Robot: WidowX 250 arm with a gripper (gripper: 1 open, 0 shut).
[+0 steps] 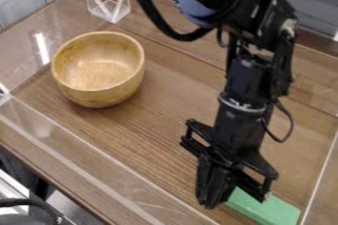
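My black gripper (211, 191) is low over the wooden table at the lower right, shut, with nothing visible between its fingers. Just right of its tips lies a flat green rectangular object (268, 208), partly hidden behind the gripper.
A tan bowl (97, 76) sits on the left of the table (113, 145). A clear angular holder (109, 2) stands at the back left. The middle of the table is bare; cables and dark items lie past the lower-left edge.
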